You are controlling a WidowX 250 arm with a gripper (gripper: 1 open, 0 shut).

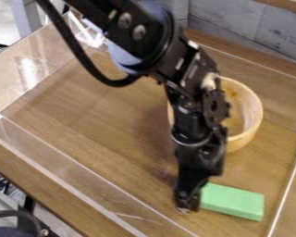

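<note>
My black gripper (188,193) is low over the front right of the wooden table, at the left end of a mint-green block (233,202) that lies on the tabletop. The fingertips are dark and partly blurred; they look closed, and I cannot see clearly what is between them. A light wooden bowl (243,120) stands behind the wrist, and the arm hides much of it and its contents.
The wooden tabletop (89,125) is clear on the left and middle. Clear strips run along its edges. A grey plank wall (243,37) stands at the back, and dark cables lie off the table at the lower left.
</note>
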